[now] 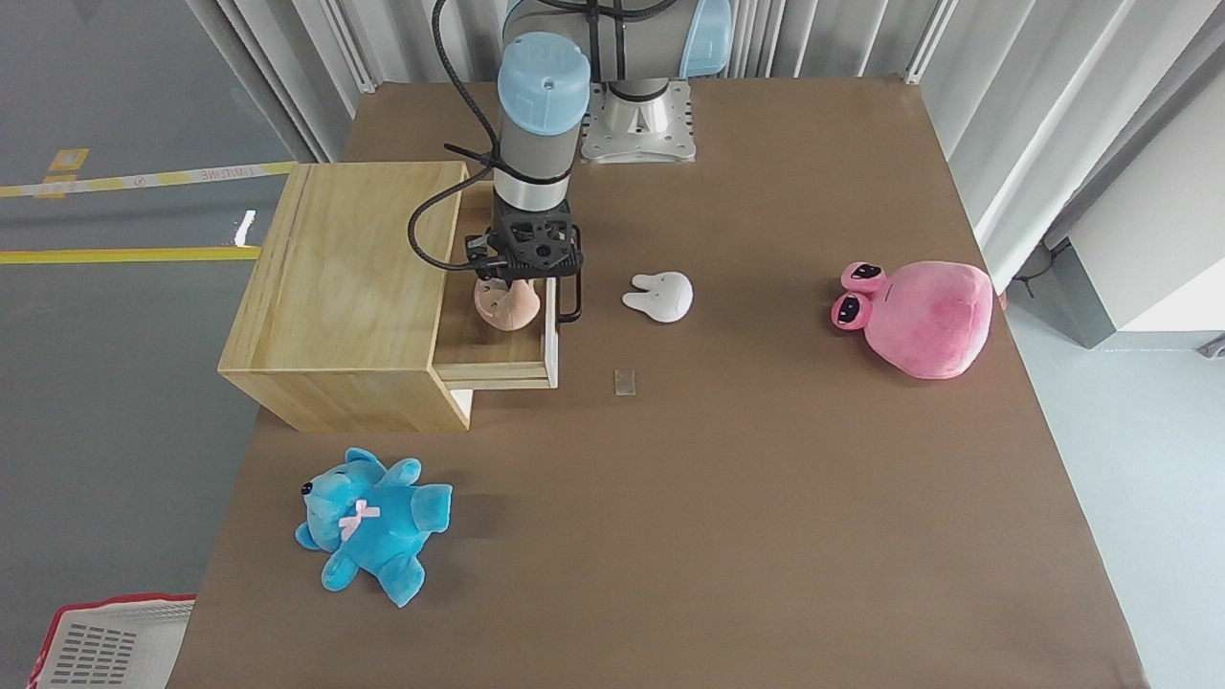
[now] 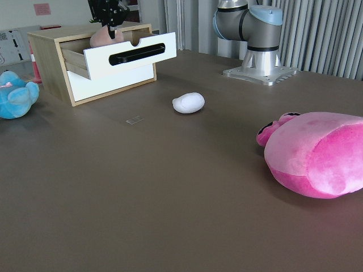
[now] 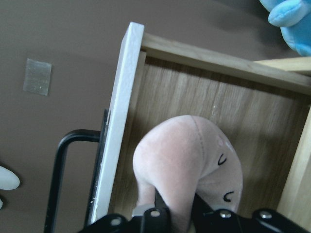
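Observation:
A pale pink plush toy (image 1: 505,308) is inside the open drawer of the wooden cabinet (image 1: 333,276), seen from above in the wrist view (image 3: 180,155) over the drawer's wooden floor (image 3: 262,126). My gripper is at its top, apparently shut on the toy's narrow part; the fingertips are largely hidden by it. In the left view the toy shows above the drawer front (image 2: 130,62), below the black gripper housing.
A white plush bunny head (image 1: 660,297) lies right of the drawer. A pink plush (image 1: 924,320) sits at the right, a blue bear (image 1: 385,528) in front of the cabinet. The table's front middle is clear.

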